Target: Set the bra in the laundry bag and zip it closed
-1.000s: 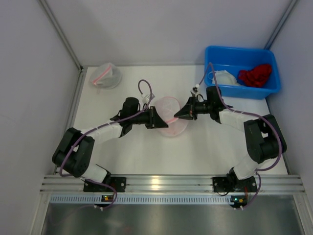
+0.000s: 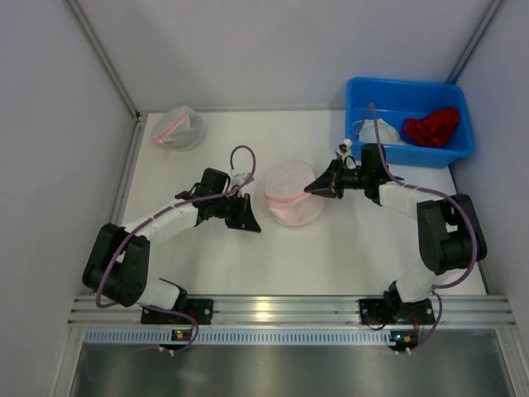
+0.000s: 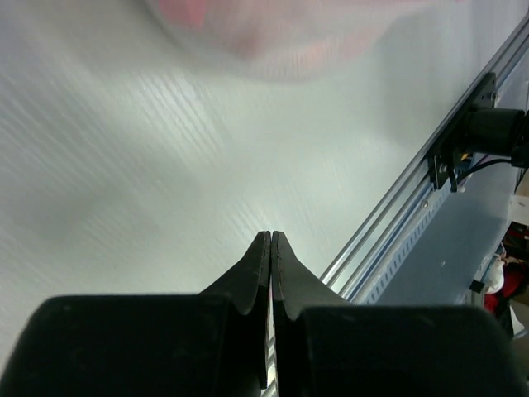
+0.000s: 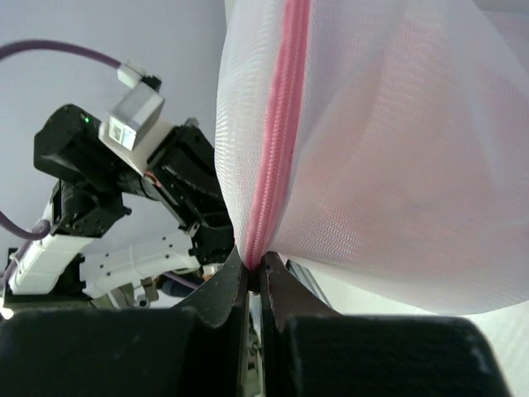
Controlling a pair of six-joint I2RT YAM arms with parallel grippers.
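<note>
The white mesh laundry bag with its pink zipper band is at the centre of the table. A pinkish tint shows through the mesh, but I cannot make out a bra's shape. My right gripper is shut on one end of the pink zipper band. Left of the bag and apart from it, my left gripper is shut with nothing between its fingers. In the left wrist view its tips meet over bare table, and the bag is a blur beyond. The zipper pull is too small to tell.
Another mesh bag with a pink band lies at the back left. A blue bin at the back right holds a red cloth and a white item. The front of the table is clear.
A second ago the left gripper was at the zipper band's end; now it is off the bag, further left and nearer the front. Its fingers closed without catching hold of the pink zipper band, and it came away empty. The right gripper and bag have shifted slightly right and back.
</note>
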